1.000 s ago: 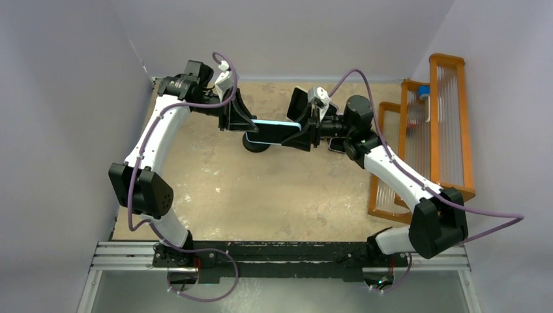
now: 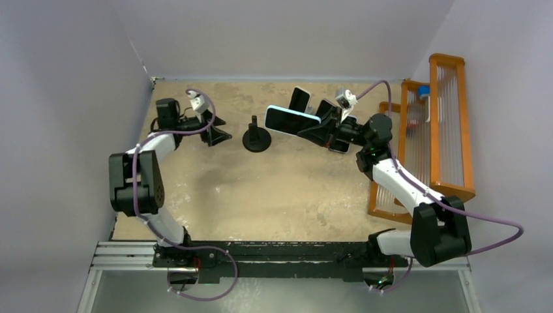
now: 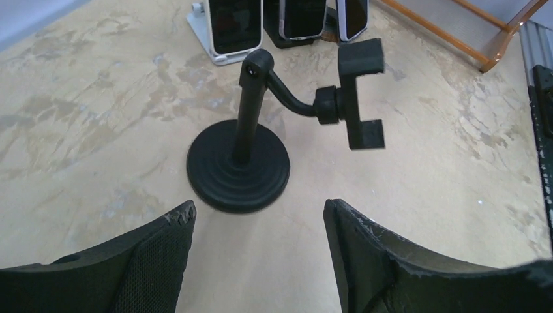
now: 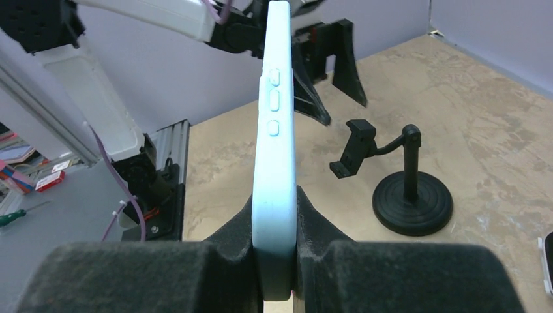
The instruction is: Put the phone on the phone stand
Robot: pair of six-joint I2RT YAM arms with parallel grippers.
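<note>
A phone with a pale blue edge and dark screen [image 2: 285,120] is held in the air by my right gripper [image 2: 317,134], right of the phone stand. Seen edge-on in the right wrist view, the phone [image 4: 274,163] sits between both fingers. The black phone stand [image 3: 241,176] has a round base, a short post and an arm carrying a clamp [image 3: 355,98]; that clamp is empty. To the left of the stand is my left gripper [image 2: 226,132], its fingers spread apart and nothing between them; the stand is beyond its fingertips in the left wrist view.
Several other phones [image 3: 235,26] rest on small stands at the back, right of the phone stand. A wooden rack [image 2: 450,124] lines the right side. Bare tabletop [image 2: 261,202] spreads across the front.
One second ago both grippers were at the phone's two ends above the stand. The left has opened, let go and drawn back left; the right has carried the phone slightly right.
</note>
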